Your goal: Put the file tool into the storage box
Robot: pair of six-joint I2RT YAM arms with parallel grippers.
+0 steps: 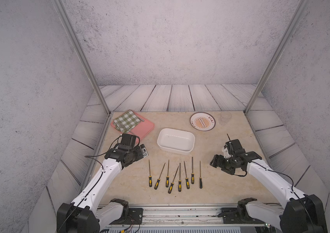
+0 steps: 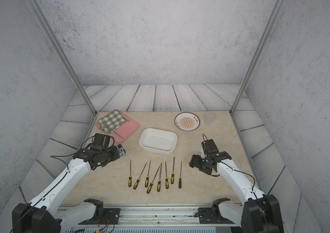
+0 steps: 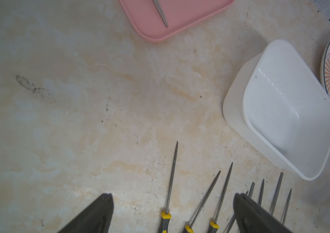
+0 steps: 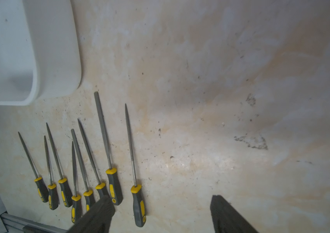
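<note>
Several files with yellow-black handles lie in a row on the front half of the table, among them the rightmost file (image 4: 138,205) and the leftmost file (image 3: 165,221). A white storage box (image 1: 175,139) sits behind them, empty. My left gripper hangs over the table left of the files, its fingertips apart at the bottom of the left wrist view, nothing between them in the air. My right gripper is right of the files, its fingertips apart, holding nothing.
A pink tray (image 1: 145,128) with a checked cloth (image 1: 124,120) lies back left. A patterned plate (image 1: 202,121) and a clear cup (image 1: 225,116) stand back right. The table (image 2: 219,143) is otherwise free right of the box.
</note>
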